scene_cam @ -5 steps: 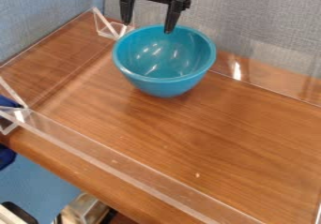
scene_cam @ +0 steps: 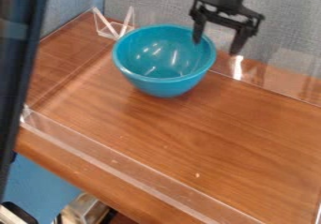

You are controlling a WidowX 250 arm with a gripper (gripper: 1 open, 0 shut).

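Observation:
A teal bowl (scene_cam: 162,67) stands upright on the wooden table (scene_cam: 213,153), toward the back left, and looks empty. My black gripper (scene_cam: 222,46) hangs above and behind the bowl's right rim, its fingers apart, with nothing seen between them.
A clear plastic wall runs along the table's edges, with a white wire-like corner piece (scene_cam: 113,23) at the back left. A dark panel (scene_cam: 13,50) fills the left edge of the view. The table's middle and right are free.
My gripper has moved to the right from over the bowl. A dark panel now covers the left edge, where a blue object and a white corner piece showed before.

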